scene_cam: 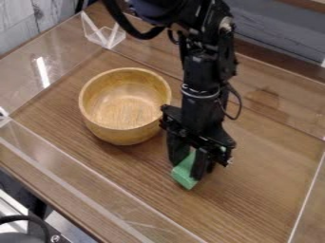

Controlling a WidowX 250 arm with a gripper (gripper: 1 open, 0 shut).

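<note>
My black gripper [193, 142] hangs down in the middle of the view, low over the wooden table. Its lower end is shut on a small green object [188, 169], which sits at or just above the table surface; the fingers partly cover it. An empty-looking tan bowl [124, 98] stands to the left of the arm.
Bare tabletop [114, 199] lies in front and to the right. Clear plastic pieces are at the upper left and at the left edge. A dark cable curves in at the bottom left corner.
</note>
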